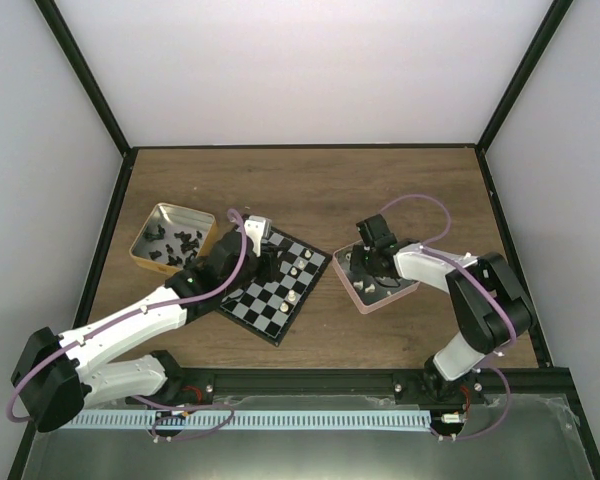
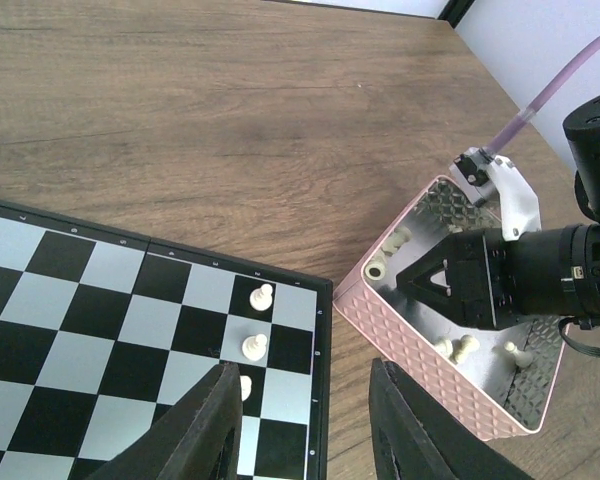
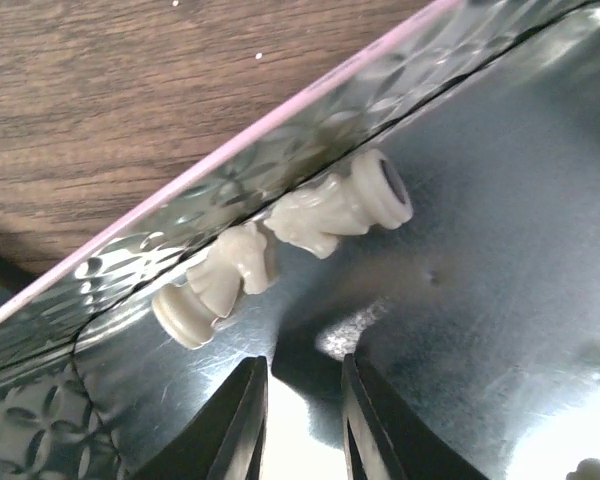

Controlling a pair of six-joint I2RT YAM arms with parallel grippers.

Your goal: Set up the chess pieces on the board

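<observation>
A chessboard [image 1: 250, 305] holds a few white pieces, among them pawns [image 2: 261, 297]. My left gripper hangs over the board, its fingers apart with nothing between them. My right gripper is down in the pink-rimmed bin [image 2: 435, 390], just below two white knight-shaped pieces [image 3: 343, 205] lying on their sides along the wall; its fingertips are a little apart, and whether anything sits between them is not visible. More white pieces lie in that bin.
An orange-rimmed bin [image 1: 146, 260] of black pieces stands left of the board. The wooden table is clear at the back and along the front between the board and the right bin.
</observation>
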